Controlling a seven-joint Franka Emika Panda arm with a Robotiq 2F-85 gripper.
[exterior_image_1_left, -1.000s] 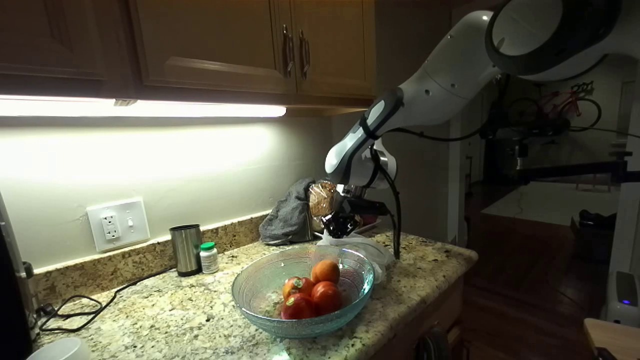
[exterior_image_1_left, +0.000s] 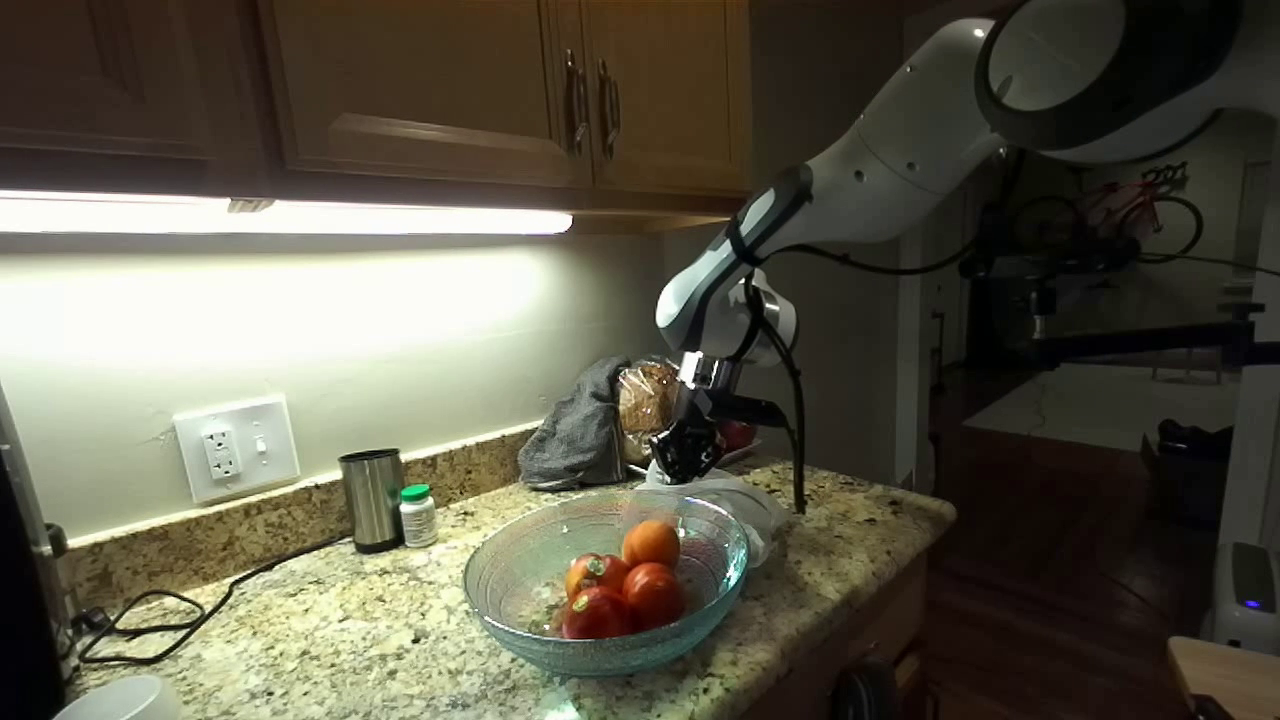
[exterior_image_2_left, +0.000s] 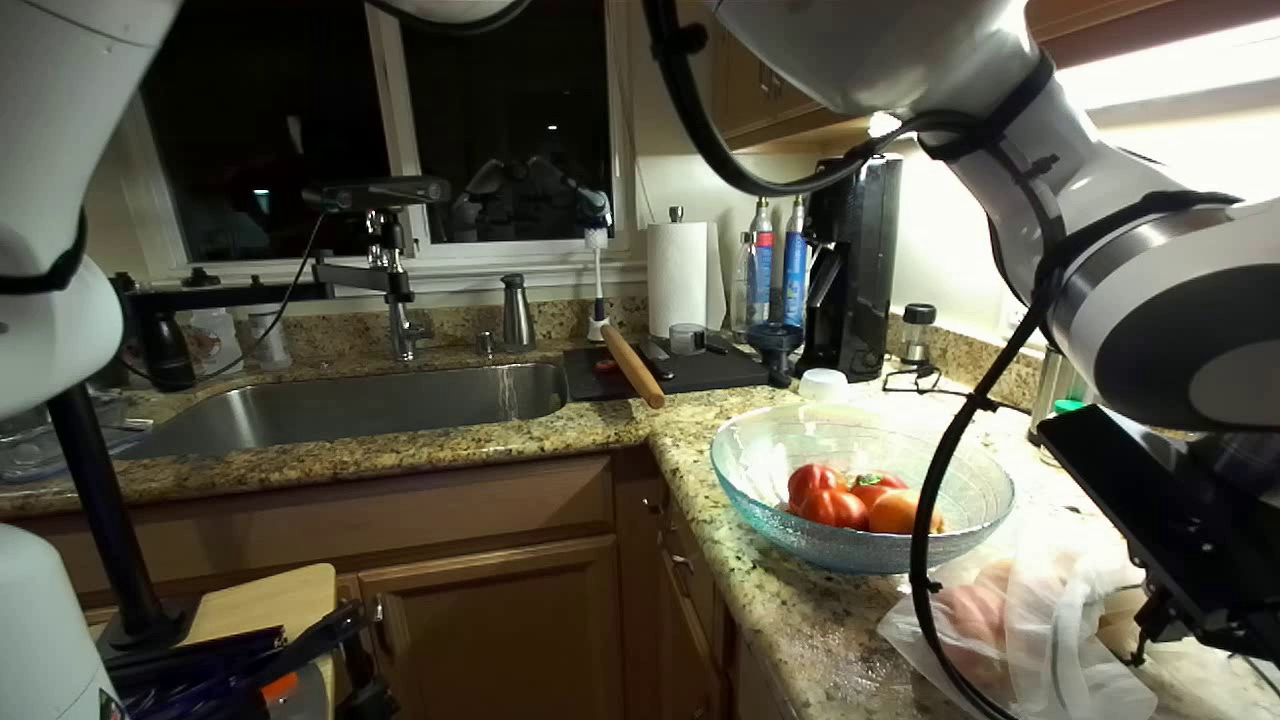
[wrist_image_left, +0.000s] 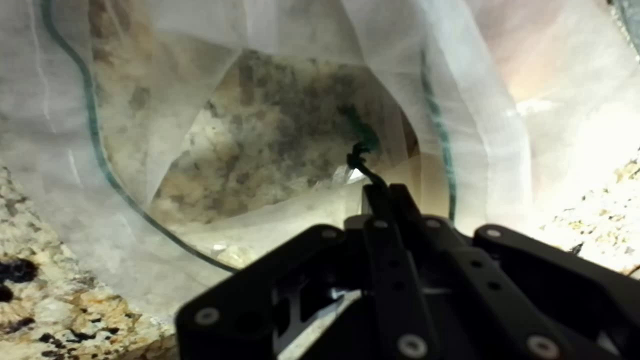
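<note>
A sheer white bag (wrist_image_left: 288, 210) with a dark green cord (wrist_image_left: 96, 141) along its mouth fills much of the wrist view. My gripper is shut on a knotted end of dark cord (wrist_image_left: 358, 157), which sticks out past the fingertips. In exterior view 2 the bag (exterior_image_2_left: 1020, 636) lies on the counter, with round pinkish things dimly visible through it. From exterior view 1, my gripper (exterior_image_1_left: 686, 454) appears just above the bag (exterior_image_1_left: 756, 516), behind the glass bowl (exterior_image_1_left: 504, 612). Tomatoes (exterior_image_1_left: 596, 613) and an orange fruit (exterior_image_1_left: 650, 544) rest in that bowl.
A grey cloth (exterior_image_1_left: 579, 432) and a wrapped loaf (exterior_image_1_left: 645, 408) stand by the wall near my gripper. Farther left are a steel cup (exterior_image_1_left: 374, 500) and a green-capped bottle (exterior_image_1_left: 417, 518). Bare counter (exterior_image_1_left: 324, 612) lies left of the bowl.
My gripper has shifted slightly to the right in exterior view 1, and the black part on the wrist has tilted. The bowl and its fruit have stayed put.
</note>
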